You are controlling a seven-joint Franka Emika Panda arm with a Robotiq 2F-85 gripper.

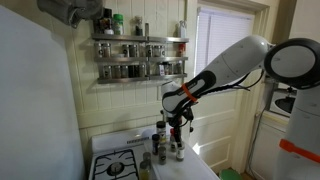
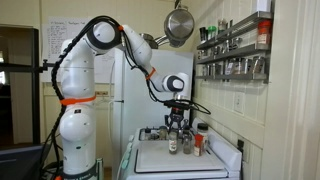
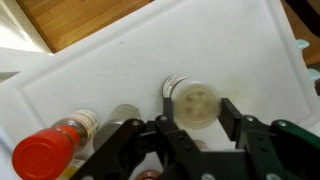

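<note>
In the wrist view, a spice bottle with a pale, cream-coloured round cap sits between the tips of my gripper. The fingers are shut on it near the cap. Below the cap, part of the bottle's pale label shows. From the side, the same bottle appears upright under the gripper, over the white counter. Whether its base touches the surface I cannot tell. In the other exterior view the bottle is small, at the right of a group of jars.
A red-capped bottle and several other jars stand close by on the left in the wrist view. The stove lies left of the jars. Wall shelves hold more jars. Bare white counter extends to the right of the bottle.
</note>
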